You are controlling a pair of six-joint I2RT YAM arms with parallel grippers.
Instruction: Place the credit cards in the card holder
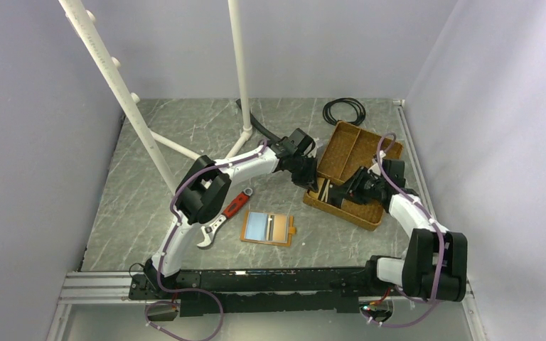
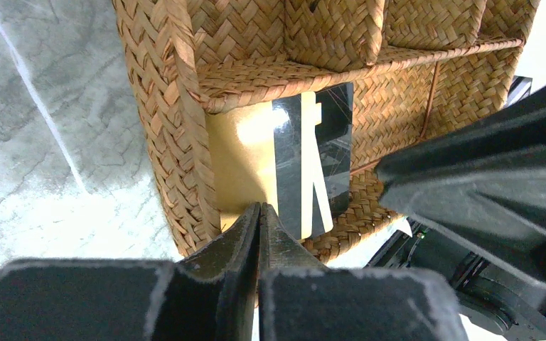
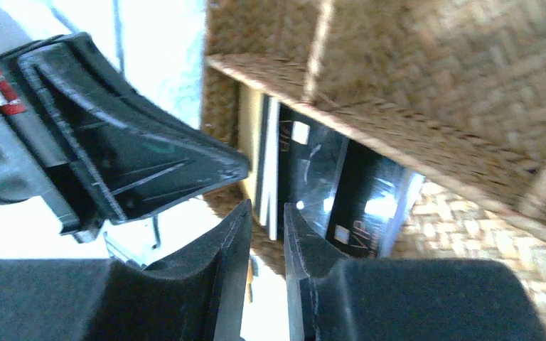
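A woven box (image 1: 359, 217) holds a gold card (image 2: 242, 163) and several dark cards (image 2: 334, 149) in its front compartment, seen in all views. My left gripper is shut at the box's left rim, its fingertips by the gold card; what is between them is hard to tell. My right gripper is over the same compartment, fingertips close together near the dark cards; how far open is unclear in the blurred view. An open tan card holder (image 1: 279, 229) with a blue card lies on the table's front middle.
A red-handled wrench (image 1: 234, 207) lies left of the holder. A coiled black cable (image 1: 343, 101) is behind the box. White pipes (image 1: 242, 71) stand at the back left. Bare table surrounds the holder's front and right.
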